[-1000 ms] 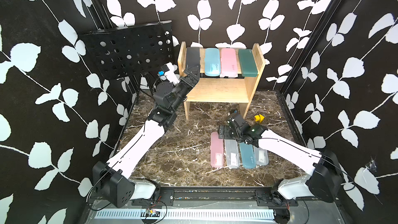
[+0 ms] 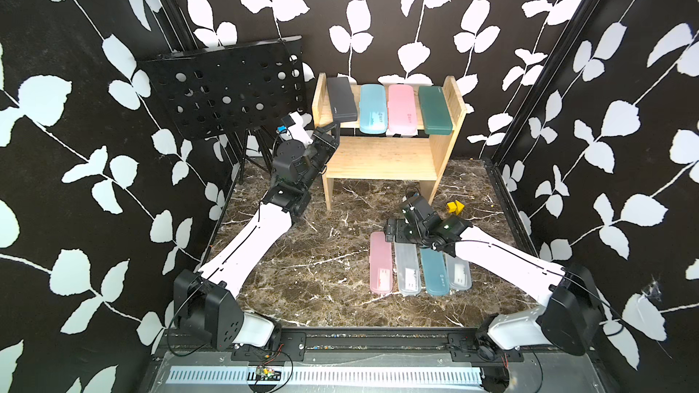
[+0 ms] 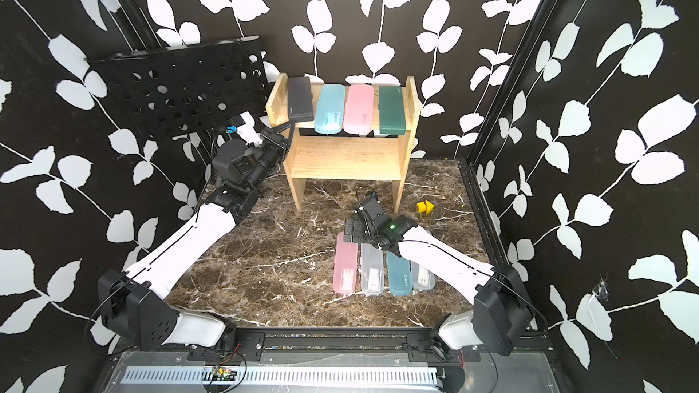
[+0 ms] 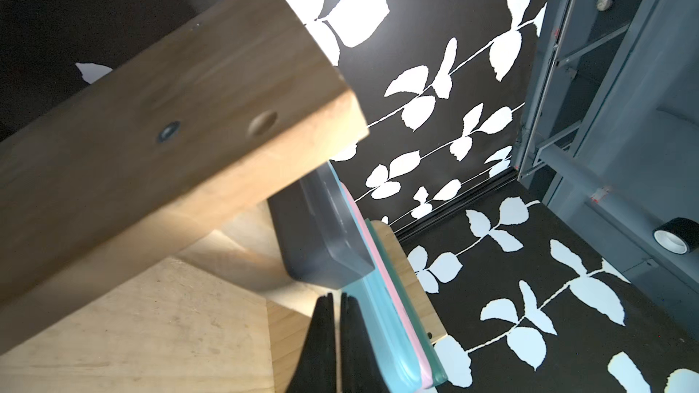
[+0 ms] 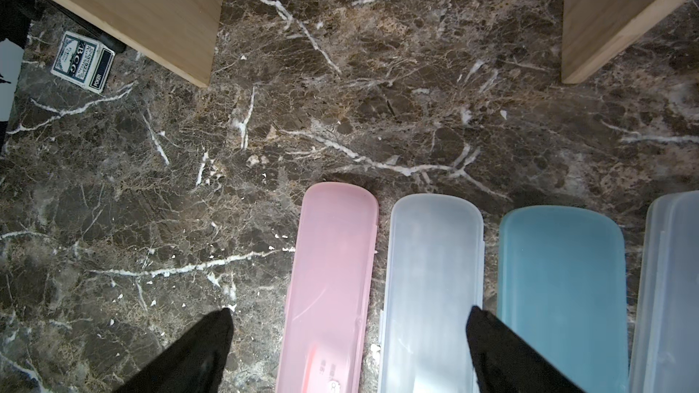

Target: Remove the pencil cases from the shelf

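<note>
On the upper tier of the wooden shelf [image 2: 386,158] lie four pencil cases side by side: dark grey [image 2: 342,99], light blue [image 2: 373,108], pink [image 2: 402,109] and green [image 2: 435,110]. My left gripper is shut with nothing between its fingers, just in front of the dark grey case's lower end [image 4: 316,225]. Down on the marble table lie a pink case [image 5: 331,276], a clear case [image 5: 435,284], a blue case [image 5: 562,291] and another clear case [image 5: 670,291]. Above them my right gripper hangs open and empty.
A yellow block [image 2: 455,207] sits on the table right of the shelf. The perforated black panel [image 2: 225,87] stands left of the shelf, close to my left arm. Table space left of the laid-out cases is clear. A small card box [image 5: 83,61] lies by the shelf's left leg.
My left gripper has drawn back slightly to the left, off the dark grey case, and its fingers now look narrower. Its fingers closed without getting hold of the dark grey case, which is still on the shelf's upper tier. The dark grey case's top end has shifted and it sits slightly tilted.
</note>
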